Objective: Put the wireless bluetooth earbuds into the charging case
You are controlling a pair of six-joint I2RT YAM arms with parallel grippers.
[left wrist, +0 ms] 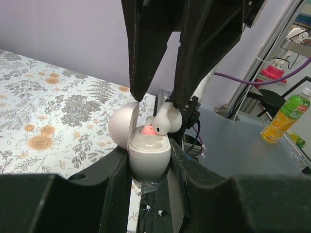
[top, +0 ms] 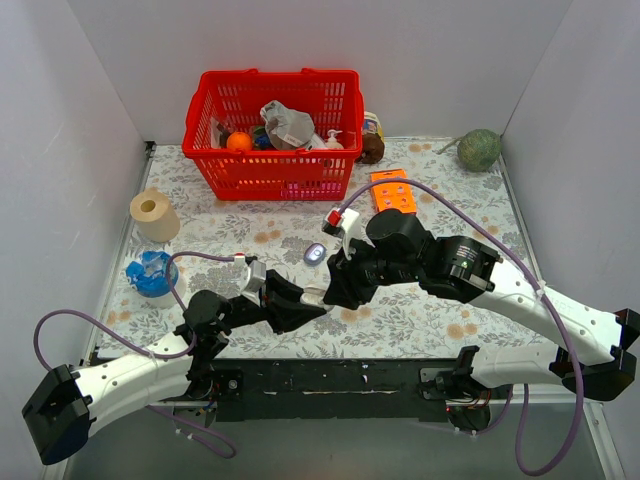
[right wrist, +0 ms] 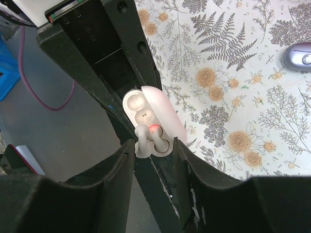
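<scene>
The white charging case (left wrist: 148, 155) is held up in my left gripper (top: 312, 306), which is shut on it, lid raised. Two white earbuds (right wrist: 143, 143) (right wrist: 160, 143) are at one end of the case, over the well with the red spot; whether they are seated I cannot tell. Two empty-looking hollows show beside them in the right wrist view. My right gripper is open, its fingertips just by the earbuds and case. In the left wrist view its two black fingers (left wrist: 197, 53) hang above the earbuds, apart.
A red basket (top: 270, 180) of items stands at the back. An orange block (top: 393, 190), a grey mouse (top: 314, 254), a paper roll (top: 153, 214), a blue object (top: 150, 273) and a green round object (top: 480, 148) surround a fairly clear middle of the patterned table (top: 230, 230).
</scene>
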